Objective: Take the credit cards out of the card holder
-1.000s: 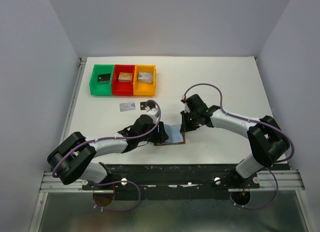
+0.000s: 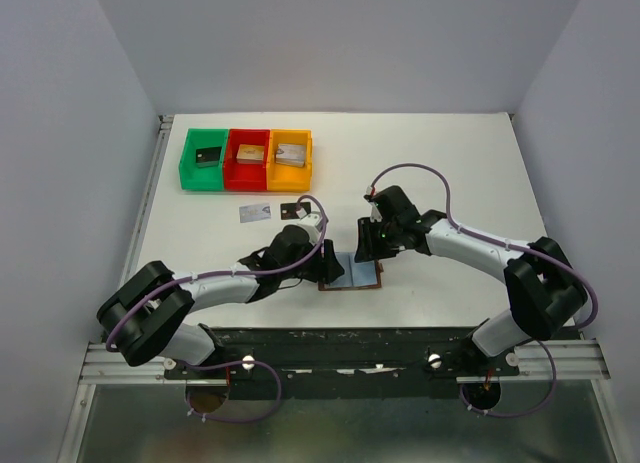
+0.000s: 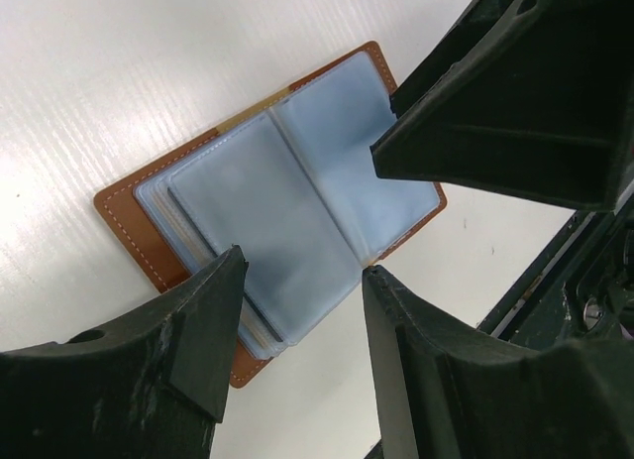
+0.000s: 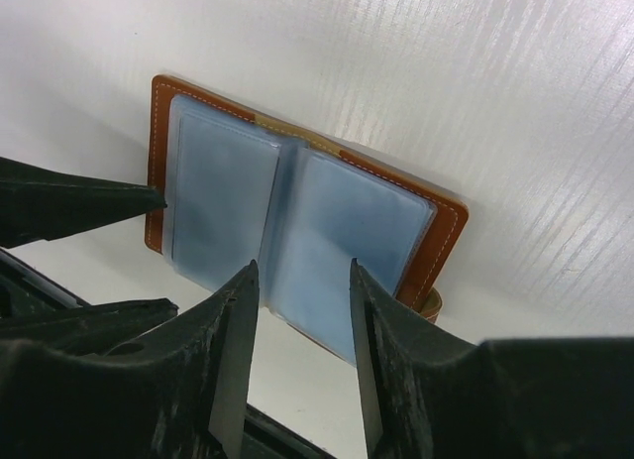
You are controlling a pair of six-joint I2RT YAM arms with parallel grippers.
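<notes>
The card holder [image 2: 350,273] lies spread flat near the front of the white table, its brown stitched border framing blue-grey pockets [image 3: 267,221]. A lighter fold divides the two halves. My left gripper is over the left half, its fingers apart with pocket surface showing between them. At the right half, my right gripper stands open, with nothing between its fingers. The tip of the other arm's gripper reaches into each wrist view. Whether any cards sit inside the pockets cannot be told. Two flat cards, one grey [image 2: 255,212] and one black [image 2: 296,211], lie behind the left arm.
At the back left stand a green tray [image 2: 187,173], a red tray [image 2: 234,177] and a yellow tray [image 2: 289,183], each with card-like items inside. Bare white table stretches behind and to the right of the holder. A dark front edge [image 2: 345,338] runs close to it.
The holder has shifted a little to the right, and my left gripper has drifted right with it. My right gripper's fingers have spread apart, and its arm has moved slightly right.
</notes>
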